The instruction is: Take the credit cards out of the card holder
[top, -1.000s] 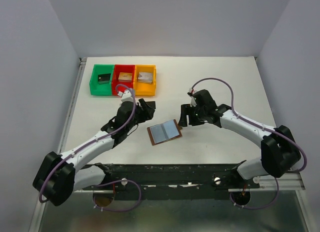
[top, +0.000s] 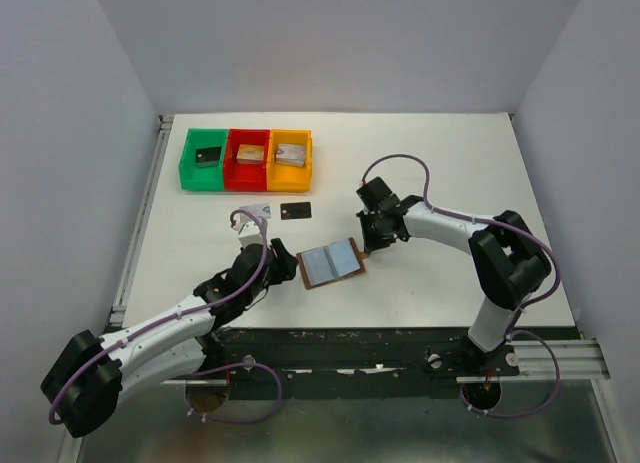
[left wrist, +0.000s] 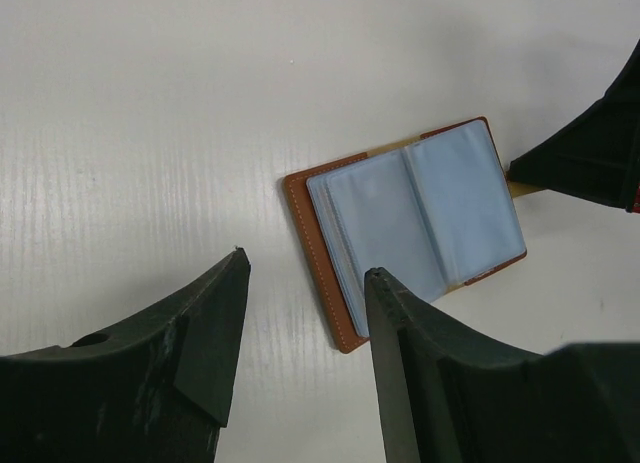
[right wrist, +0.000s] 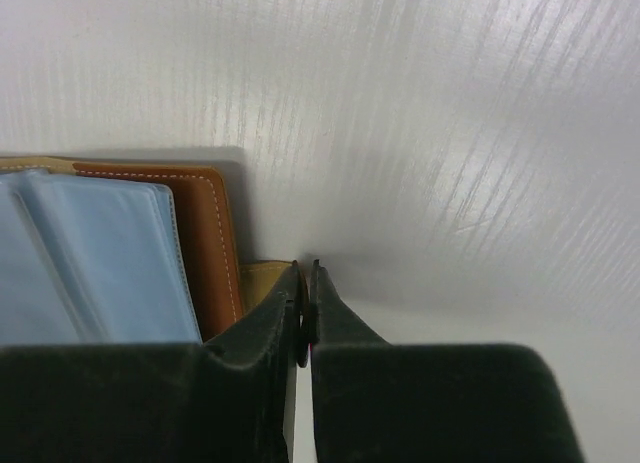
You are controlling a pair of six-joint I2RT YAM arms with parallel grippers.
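Observation:
The card holder (top: 333, 263) lies flat on the table, brown leather with pale blue-grey panels (left wrist: 385, 223). A short tan tab (right wrist: 262, 276) sticks out from its right edge. My right gripper is at that tab, its two fingers drawn together where the tab ends; the fingers partly hide it. Over the table just left of the holder is my left gripper, its fingers spread apart with nothing gripped. On the table behind it lie a dark card (top: 296, 211) and a light card (top: 255, 212), the latter partly covered by the left arm.
Green (top: 188, 173), red (top: 233, 173) and yellow (top: 306, 173) trays stand side by side at the back left, each with something flat inside. The table's right half behind the right arm is clear. The front edge (top: 330, 329) runs a short way below the holder.
My left gripper has come forward to the holder's left side. The right gripper has moved left to the tab, and its fingers have closed from wide apart. The holder has shifted very slightly right.

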